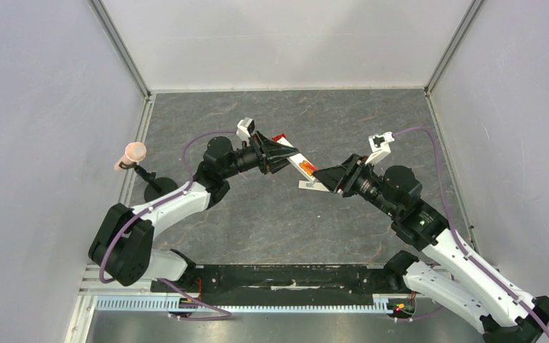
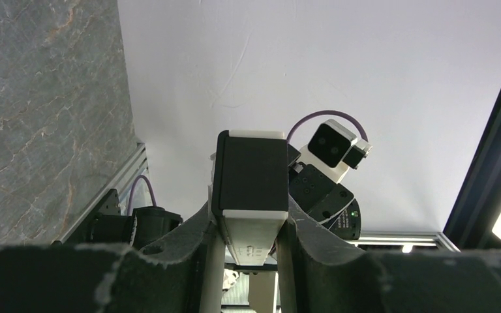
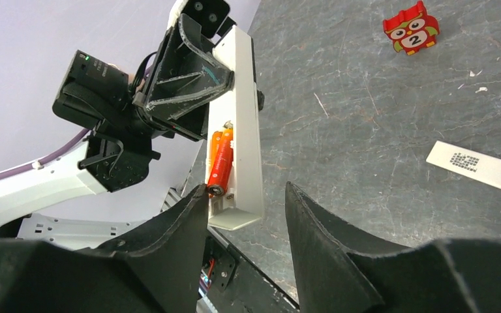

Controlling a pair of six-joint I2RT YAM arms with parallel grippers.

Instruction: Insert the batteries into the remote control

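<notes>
My left gripper (image 1: 279,152) is shut on the white remote control, holding it aloft at a tilt; in the left wrist view its end rises between the fingers. Orange batteries (image 3: 220,160) sit in the remote's open compartment, the nearer one seeming raised at its lower end. My right gripper is part open at that lower end, a fingertip at or very near the battery's end; whether it touches I cannot tell.
A white flat strip (image 3: 473,166), probably the battery cover, lies on the grey floor. A red owl block (image 3: 409,31) lies farther back. A lamp (image 1: 159,187) stands at the left; walls enclose the area.
</notes>
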